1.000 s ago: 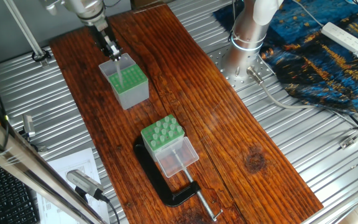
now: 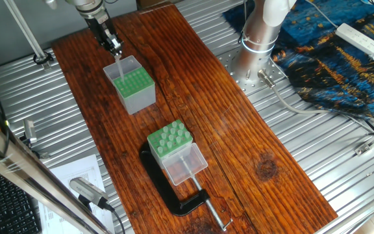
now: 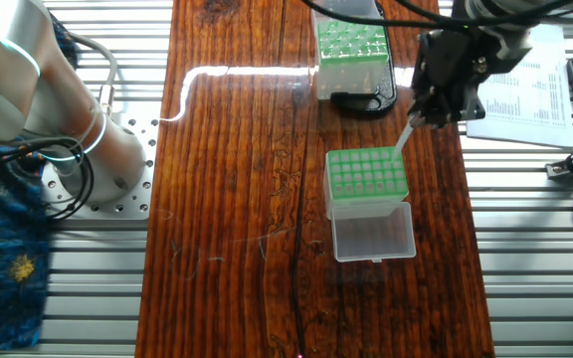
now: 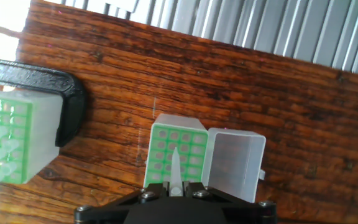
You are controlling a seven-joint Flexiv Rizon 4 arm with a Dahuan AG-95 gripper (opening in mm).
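In the wrist view, my gripper is shut on a clear, tapered pipette tip, its narrow end pointing away from the fingers. Below it stands a tip box with a green gridded top, whose holes look empty. From the second exterior side, the pipette tip slants down to the right-hand part of that grid; whether its point is inside a hole I cannot tell. The other box, with a green top, carries several upright tips and is apart from my gripper.
A black C-clamp lies around the filled box, its screw reaching the table's front. Both boxes have open clear lids. Bare wooden table extends toward the robot base.
Over the last second my gripper and the held tip have shifted slightly up and left in exterior view 1. Both boxes stay put.
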